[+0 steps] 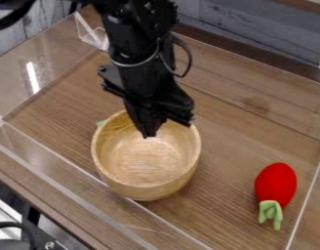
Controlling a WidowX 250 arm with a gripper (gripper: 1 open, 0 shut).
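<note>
My black gripper (149, 125) hangs over the back of a round wooden bowl (141, 166), its fingertips pointing down near the bowl's far rim; it looks shut, with nothing visible between its fingers. The bowl's visible interior is empty. A red plush vegetable with a green top (275, 187), like a radish or carrot, lies on the wooden surface at the right, apart from the bowl.
The wooden table (241, 107) is clear behind the red toy and to the left of the bowl. A small green bit shows at the bowl's back left, partly hidden. Clear walls border the left side, and a dark cable lies at the bottom left.
</note>
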